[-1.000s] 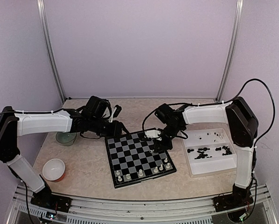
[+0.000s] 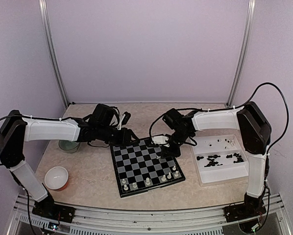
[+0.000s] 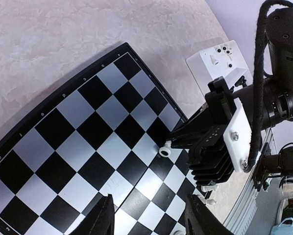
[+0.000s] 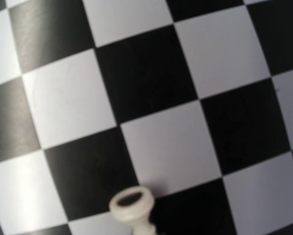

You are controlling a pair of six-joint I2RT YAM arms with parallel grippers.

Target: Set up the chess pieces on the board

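The chessboard (image 2: pixel 139 164) lies mid-table with several white pieces along its near side and near-right edge. My right gripper is low over the right half of the board. It is shut on a white chess piece (image 3: pixel 164 151), whose hollow round base sticks out past the fingertips. In the right wrist view that piece (image 4: pixel 132 205) shows base-first at the bottom, while the fingers are out of sight. Over the board's far-left part, my left gripper stands open with nothing between its fingers.
At the right a white tray (image 2: pixel 222 180) holds many black pieces and a few white ones. A white bowl (image 2: pixel 56 177) and a greenish bowl (image 2: pixel 69 146) sit at the left. The board's middle squares are bare; both arms reach in close together over its far side.
My left arm has shifted slightly to the right over the board's far-left part. The right arm stays almost where it was, with the white piece at its fingertips.
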